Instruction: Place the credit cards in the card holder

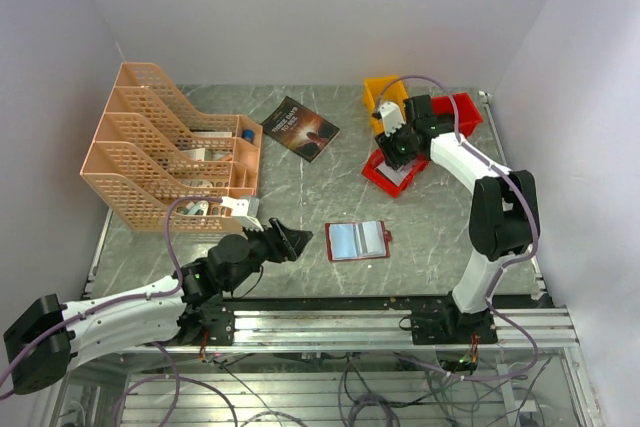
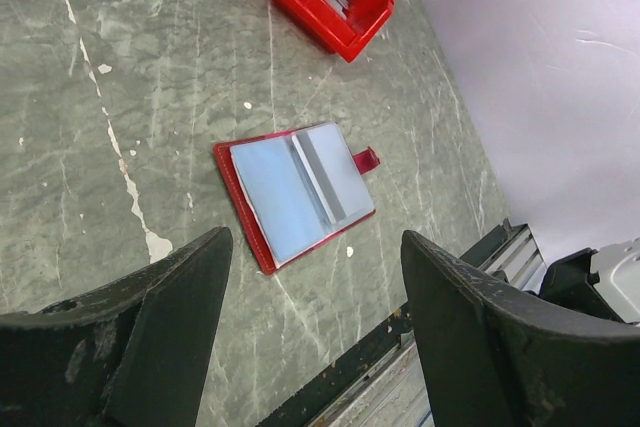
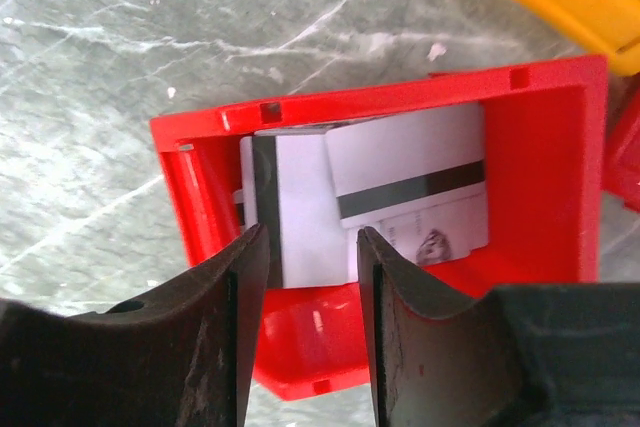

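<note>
White cards with black stripes (image 3: 306, 207) lie inside a red box (image 3: 585, 187). My right gripper is over that box, fingers parted, with nothing clearly between them. The card holder (image 2: 265, 197), an open booklet with clear sleeves and a red cover, lies flat at the front middle of the table (image 1: 358, 241). My left gripper (image 1: 297, 243) is open above the table to the left of the holder, with nothing between its fingers.
A peach mesh organizer (image 1: 160, 167) fills the left side. A dark magazine (image 1: 300, 129) lies at the back middle. A yellow bin (image 1: 383, 85) and a second red bin (image 1: 455, 107) stand at the back right. Walls border the table.
</note>
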